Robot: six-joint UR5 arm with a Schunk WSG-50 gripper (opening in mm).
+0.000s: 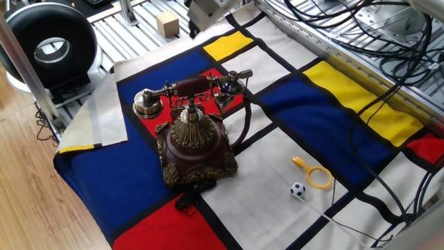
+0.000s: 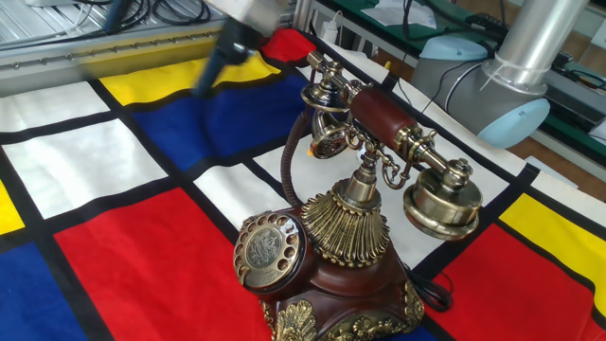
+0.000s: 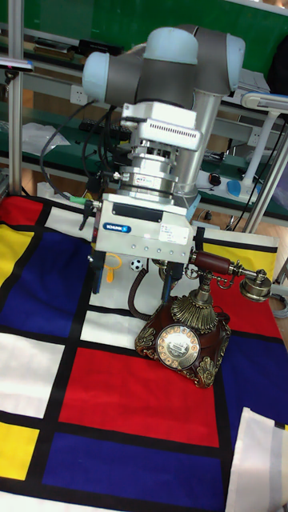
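Note:
An antique-style telephone [image 1: 195, 142], dark red with brass trim, stands upright on the patterned cloth. Its handset [image 2: 383, 118] rests across the cradle, and the round dial [image 3: 178, 346] faces the third view. My gripper [image 3: 132, 280] is open, its two fingers well apart, with nothing seen held between them. It hangs above the cloth on the far side of the phone from the first camera, apart from the handset. Only one dark fingertip [image 1: 193, 29] shows at the top edge of the first view. Motion blurs the fingers [image 2: 220, 64] in the second view.
A yellow ring-shaped toy [image 1: 319, 177] and a small football [image 1: 297, 189] lie on the cloth [image 1: 267, 201]. A wooden block [image 1: 167, 23] sits at the back. Black cables [image 1: 388, 97] hang on the right. Much of the cloth is bare.

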